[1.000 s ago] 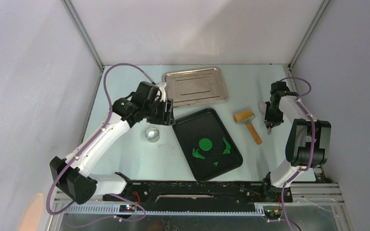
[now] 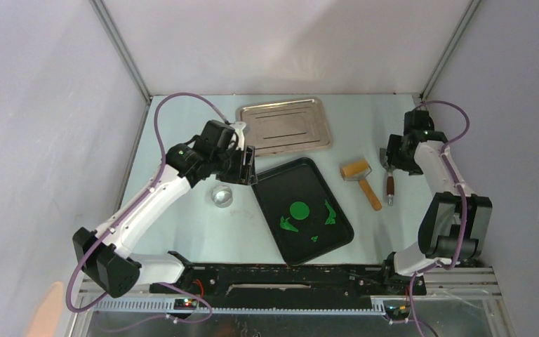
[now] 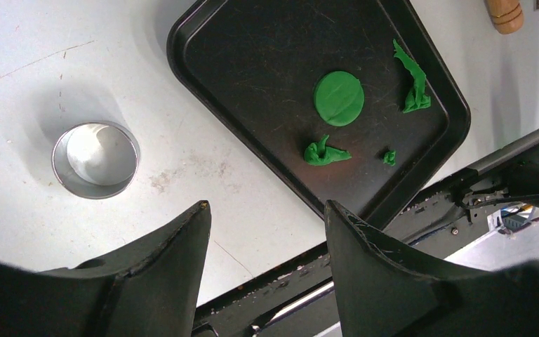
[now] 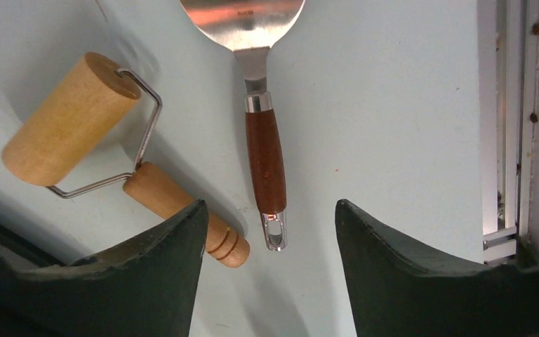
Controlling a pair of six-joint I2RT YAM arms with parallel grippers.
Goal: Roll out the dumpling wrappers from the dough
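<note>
A green dough disc [image 3: 338, 97] lies on the black baking tray [image 2: 274, 196], with green scraps [image 3: 413, 91] around it. A metal ring cutter [image 2: 222, 196] stands left of the tray. My left gripper hangs over the tray's upper-left corner in the top view, fingers apart and empty. The wooden roller [image 4: 70, 121] and a spatula [image 4: 266, 158] lie on the right of the table. My right gripper is open above the spatula's handle, holding nothing.
A steel tray [image 2: 285, 125] lies at the back centre. The table [image 2: 379, 239] is clear at front right and around the cutter at left. Side walls and a front rail bound the space.
My right arm has moved up and back, uncovering the spatula's handle. The left arm has shifted very slightly right.
</note>
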